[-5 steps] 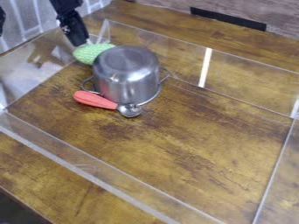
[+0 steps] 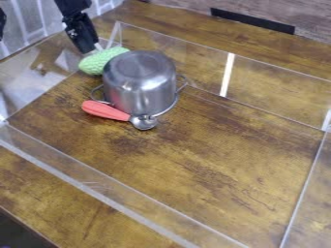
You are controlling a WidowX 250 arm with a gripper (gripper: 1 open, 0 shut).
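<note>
A steel pot stands on the wooden surface in the upper middle. Tucked against its upper left is a green textured object. Below the pot lies a scoop with a red handle and a round metal head. At the top left my dark gripper hangs above and left of the green object; how far its fingers are parted is too small to tell.
Clear plastic walls edge the wooden workspace. The right and lower parts of the surface are bare. A dark strip runs along the back at the top right.
The gripper shifts only slightly at the top left. The pot and the scoop stay where they were, but the green object has shifted slightly, its left end now lower.
</note>
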